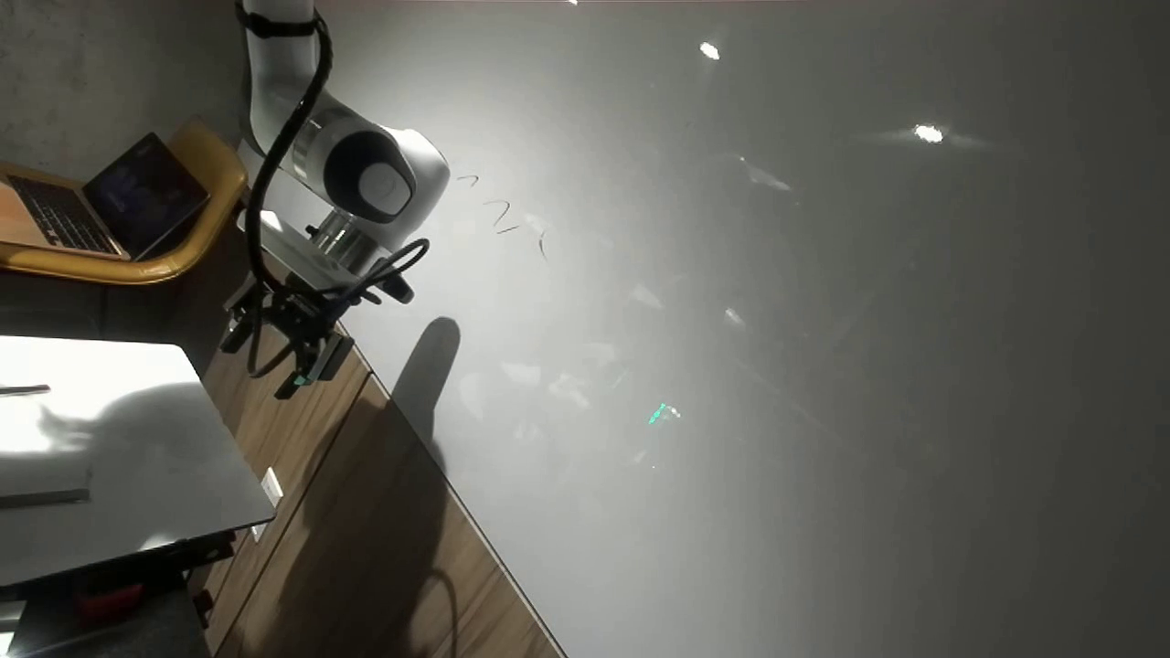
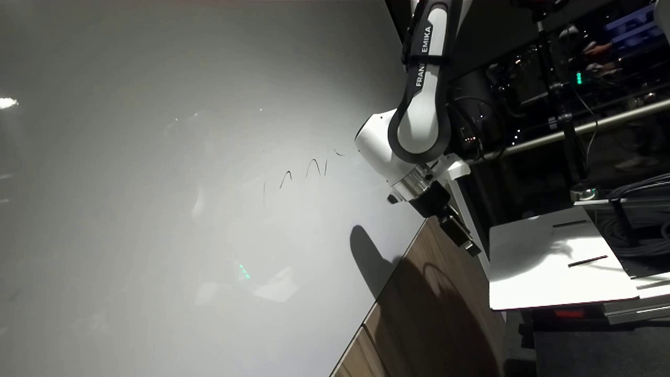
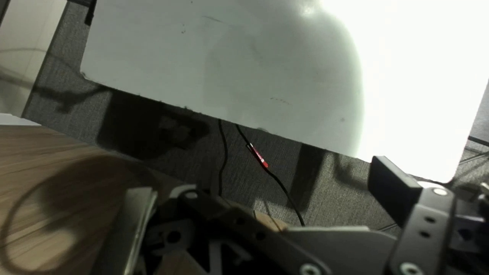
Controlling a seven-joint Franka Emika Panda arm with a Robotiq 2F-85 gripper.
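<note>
My gripper (image 1: 269, 353) stands open beside the lower edge of the big whiteboard (image 1: 768, 329), above the wood panelling. In the wrist view its fingers (image 3: 394, 192) are wide apart, and only floor and cable show between them. Exterior view 2 shows the gripper (image 2: 466, 242) from the side, short of the white tabletop (image 2: 521, 264). Several short dark pen strokes (image 1: 499, 210) mark the whiteboard close to the arm; the same strokes (image 2: 312, 167) appear in exterior view 2. No dark block shows in any current view.
Two thin bar-like items, one a dark stick (image 2: 587, 261), lie on the tabletop. A laptop (image 1: 143, 197) rests on a yellow chair (image 1: 208, 153). A black cable (image 3: 279, 183) with a red tag runs across the floor. The near part of the tabletop (image 3: 183, 59) is bare.
</note>
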